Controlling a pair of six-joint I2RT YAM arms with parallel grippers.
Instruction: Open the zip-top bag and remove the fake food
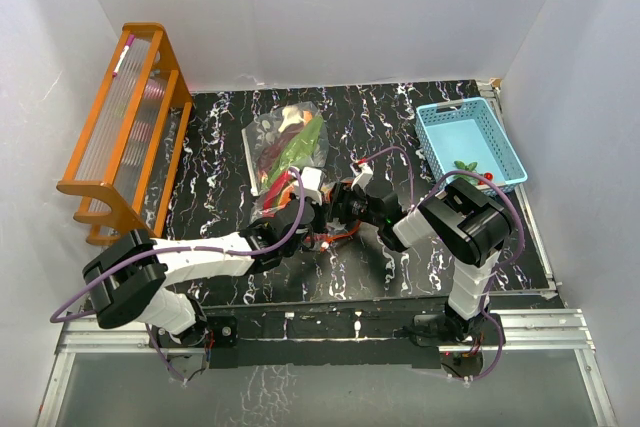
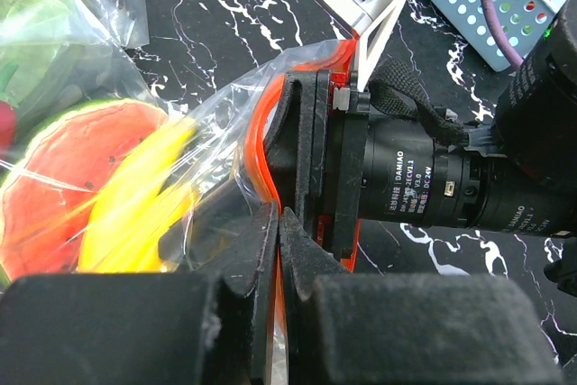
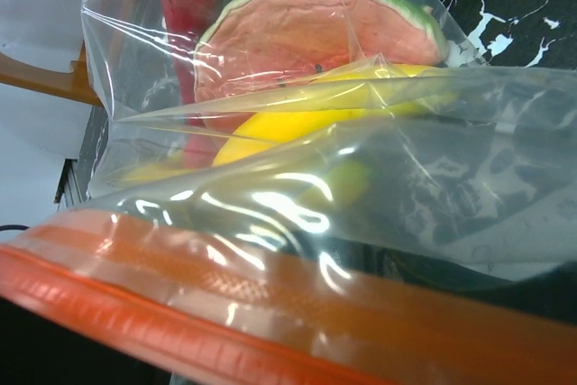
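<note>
The zip top bag, with an orange zip edge [image 3: 108, 295], holds a fake watermelon slice [image 2: 72, 187], yellow banana-like pieces [image 2: 126, 205] and a red piece [image 3: 180, 24]. My left gripper is shut on the orange zip edge, seen between its fingertips. My right gripper [image 1: 342, 201] is at the same edge just beyond it, side-on in the left wrist view; how far its fingers stand open cannot be seen. A second bag [image 1: 285, 147] with green and red items lies behind.
A blue basket [image 1: 465, 137] with small red and green items stands at the back right. A wooden rack [image 1: 125, 127] is on the left. The marble-pattern table is clear between basket and bags.
</note>
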